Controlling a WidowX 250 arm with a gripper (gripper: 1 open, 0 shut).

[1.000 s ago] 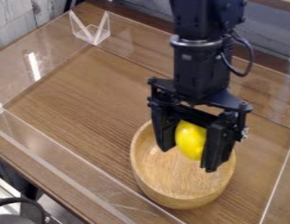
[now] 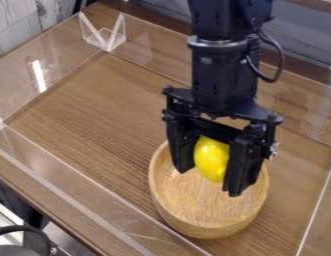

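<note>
A black robot gripper (image 2: 212, 153) hangs from the arm at centre, low over a round tan wooden bowl (image 2: 195, 205). Between its two fingers is a yellow rounded object (image 2: 209, 161), inside or just above the bowl; whether the fingers press on it is hard to tell. The gripper body hides the back of the bowl.
A wooden table (image 2: 74, 130) fills the view, with free room to the left. A clear wire-like holder (image 2: 104, 30) stands at the back left. A dark cable (image 2: 21, 235) lies at the bottom left. A grey edge runs along the back right.
The gripper has shifted very slightly; otherwise little differs.
</note>
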